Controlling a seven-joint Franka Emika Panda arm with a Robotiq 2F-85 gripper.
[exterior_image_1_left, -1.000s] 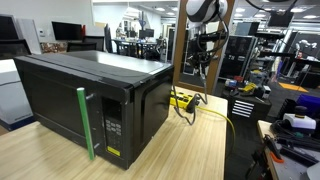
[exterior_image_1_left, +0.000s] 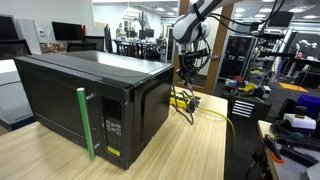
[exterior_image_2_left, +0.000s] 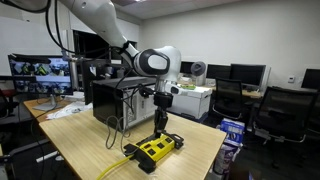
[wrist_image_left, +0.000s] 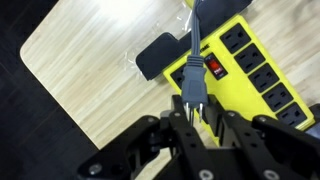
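A grey plug (wrist_image_left: 194, 84) with metal prongs is between the fingertips of my gripper, which is shut on it. Its grey cord runs up across the wrist view. Behind the plug lies a yellow power strip (wrist_image_left: 255, 75) with a row of black outlets and a red switch. In exterior view 2 my gripper (exterior_image_2_left: 160, 128) hangs just over the power strip (exterior_image_2_left: 155, 152), near its far end. Whether the prongs touch the strip cannot be told. The strip (exterior_image_1_left: 182, 101) is partly hidden behind the microwave in exterior view 1.
A black microwave (exterior_image_1_left: 95, 100) stands on the wooden table (exterior_image_1_left: 190, 150), its grey cord looping toward the strip. The strip's yellow cable (exterior_image_1_left: 228, 122) trails over the table. Bare tabletop lies on the strip's near side.
In exterior view 1 the arm has shifted left and somewhat lower, toward the power strip. The grey cord's loop has moved along with it. The microwave stays where it was.
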